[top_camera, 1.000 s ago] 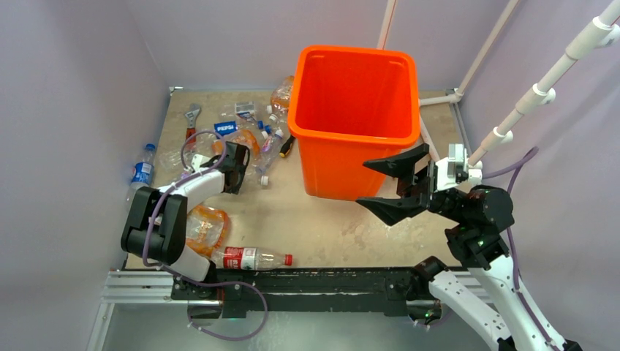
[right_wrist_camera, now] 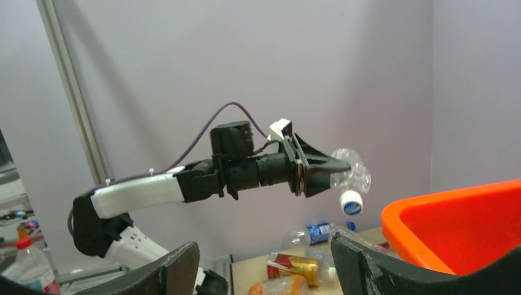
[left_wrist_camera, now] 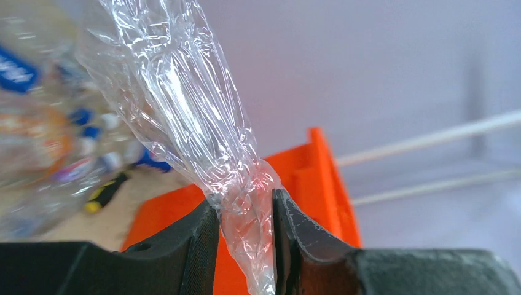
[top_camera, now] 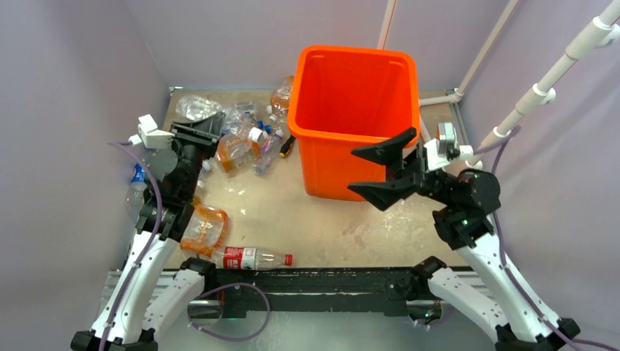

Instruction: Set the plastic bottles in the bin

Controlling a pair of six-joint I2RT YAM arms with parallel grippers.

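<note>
My left gripper (top_camera: 210, 130) is raised at the left and shut on a crumpled clear bottle (left_wrist_camera: 178, 92). In the right wrist view this bottle (right_wrist_camera: 354, 171) hangs from the fingertips, its white cap (right_wrist_camera: 351, 203) downward. The orange bin (top_camera: 352, 157) stands right of it, its inside empty as far as the top view shows. My right gripper (top_camera: 384, 170) is open with nothing between its fingers, by the bin's front right. Loose bottles lie on the table: an orange-labelled one (top_camera: 206, 228), a red-labelled one (top_camera: 248, 258), a blue-labelled one (top_camera: 137, 183) partly behind the left arm.
A cluster of several bottles (top_camera: 237, 150) lies left of the bin, with a black and yellow tool (top_camera: 287, 146) beside it. White pipes (top_camera: 537, 95) run along the right side. The table (top_camera: 336, 234) is clear in front of the bin.
My left arm has risen from the table, and the crumpled bottle is now up in its gripper. The right gripper has shifted slightly left and up in the top view, still open.
</note>
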